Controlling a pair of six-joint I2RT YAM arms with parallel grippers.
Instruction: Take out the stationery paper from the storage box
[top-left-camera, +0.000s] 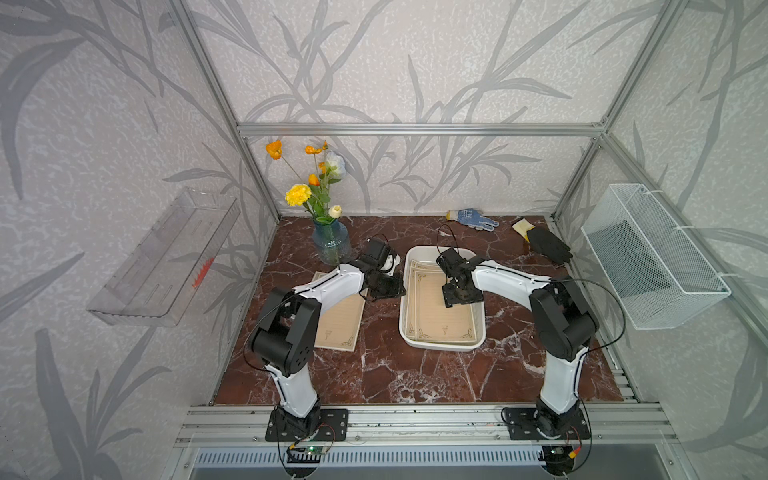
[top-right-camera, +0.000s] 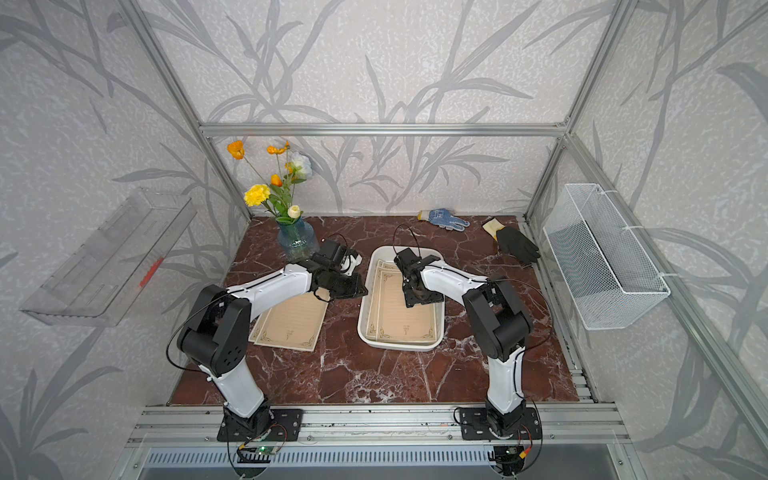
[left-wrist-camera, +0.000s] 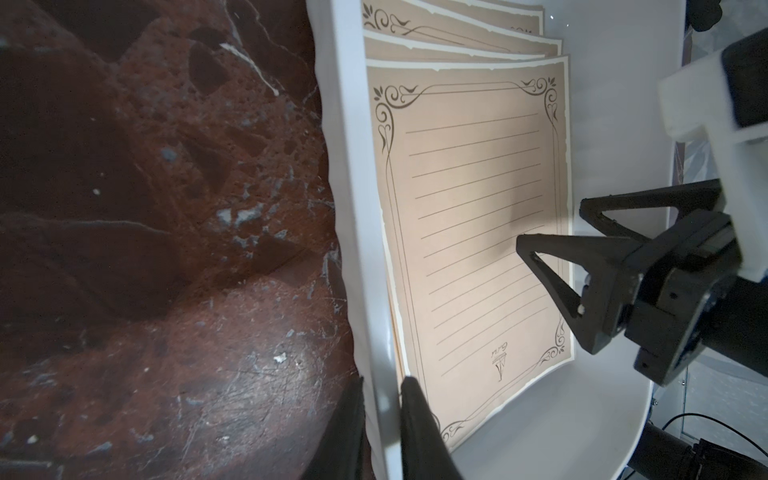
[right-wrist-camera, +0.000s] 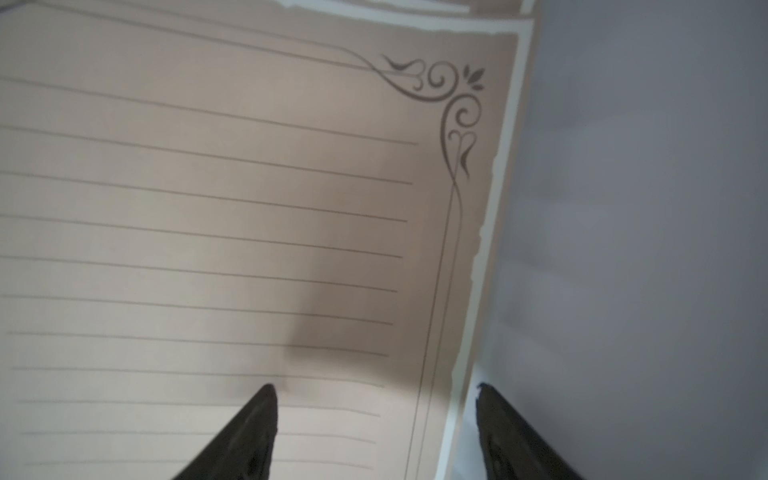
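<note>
In both top views the white storage box (top-left-camera: 441, 347) holds cream stationery paper (top-left-camera: 436, 320) with ornate corners. My left gripper straddles the box's left rim, one finger on each side of the wall; whether they press on it I cannot tell. Above the paper inside the box, my right gripper is open, its fingers apart over the sheet's right edge (right-wrist-camera: 488, 232). Nothing is held between them, and contact with the paper does not show. Several sheets lie fanned and overlapping in the left wrist view.
Other paper (top-left-camera: 340, 324) lies on the dark red table left of the box, partly under my left arm. Behind it stands a blue vase (top-left-camera: 331, 242) of flowers. Gloves (top-left-camera: 473, 219) lie at the back. Bare table is free in front of the box.
</note>
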